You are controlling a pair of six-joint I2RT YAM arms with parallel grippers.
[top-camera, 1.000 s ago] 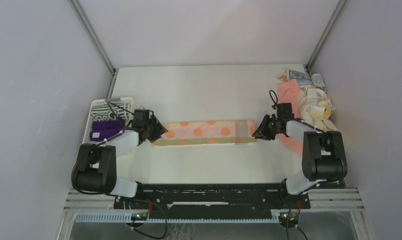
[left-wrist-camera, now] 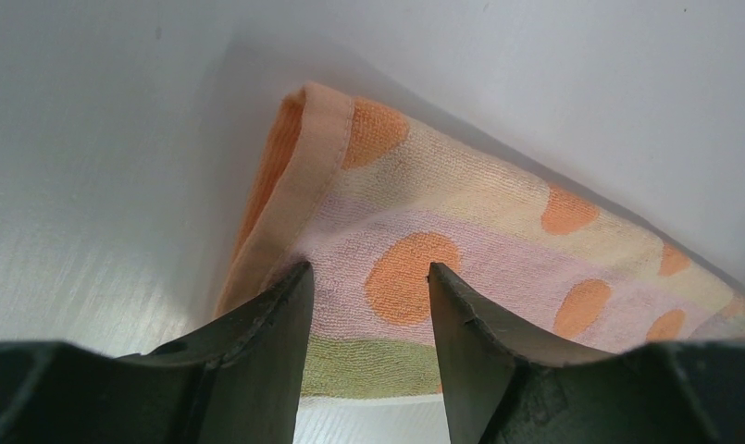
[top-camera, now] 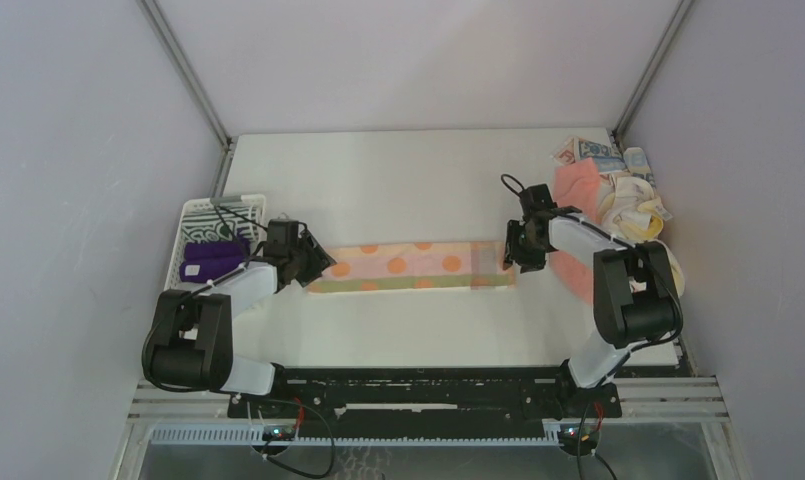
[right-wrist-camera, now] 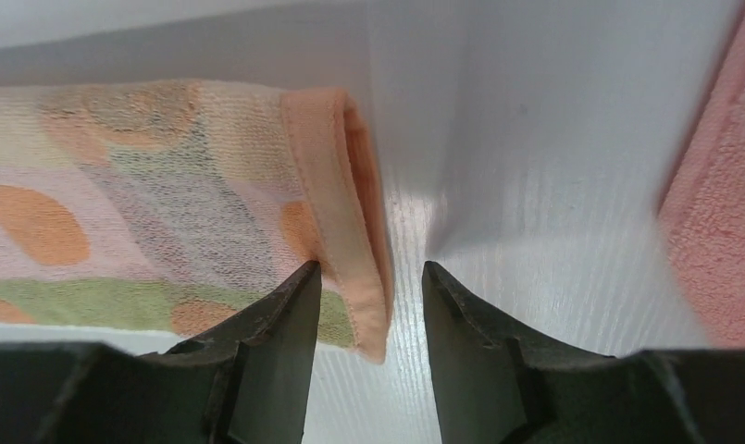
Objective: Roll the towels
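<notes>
A towel (top-camera: 408,265) with orange dots, pink, cream and green bands lies folded into a long narrow strip across the middle of the table. Over its left end stands my left gripper, part open, its fingers apart above the cloth and nothing pinched between them. At the strip's right end my right gripper is open; the orange hem (right-wrist-camera: 336,203) runs down between its fingers, and one fingertip overlaps the towel while the other shows against bare table. Whether the fingertips touch the cloth I cannot tell.
On the left, a white basket (top-camera: 187,218) holds dark purple rolled towels (top-camera: 214,261) and a striped green one. A coral towel (top-camera: 575,188) and a heap of pale towels (top-camera: 633,208) lie at the right edge. Table front and back are clear.
The right gripper has shifted left from beside the towel onto its right end, and its wrist has turned. The left arm and the towel look unmoved.
</notes>
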